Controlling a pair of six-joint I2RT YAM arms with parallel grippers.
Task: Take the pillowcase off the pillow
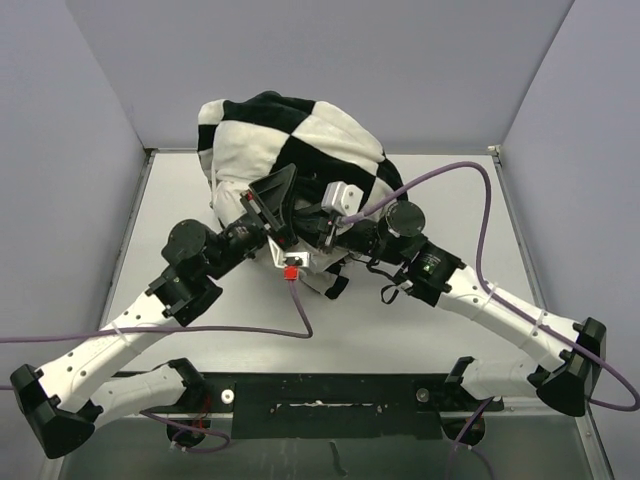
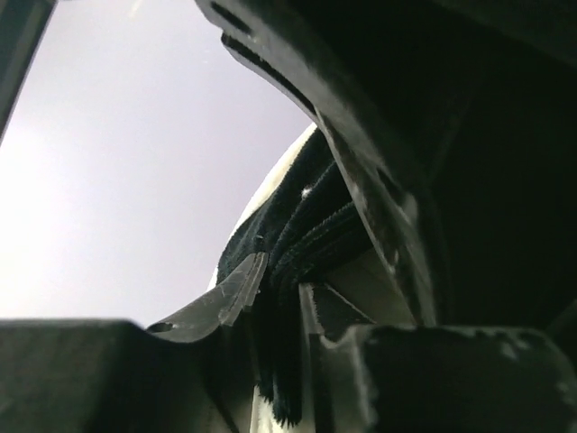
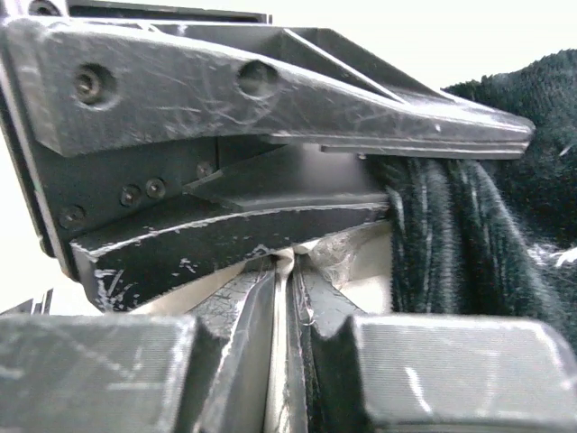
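The black-and-white checkered pillowcase (image 1: 335,148) is bunched around the pillow at the back of the table. My left gripper stands part open at its lower side, with a fold of black cloth (image 2: 311,203) between its fingers. Right beside it, my right gripper is shut on a thin fold of pale cloth (image 3: 281,311); whether that is case or pillow I cannot tell. In the right wrist view the left gripper's fingers (image 3: 388,113) reach across to the dark cloth (image 3: 442,234). From above, both fingertips are largely hidden by the arms.
The two grippers are very close together, the right one filling much of the left wrist view. Bare white table (image 1: 450,200) lies to the right, and more to the left and front. Grey walls (image 1: 320,60) enclose the table.
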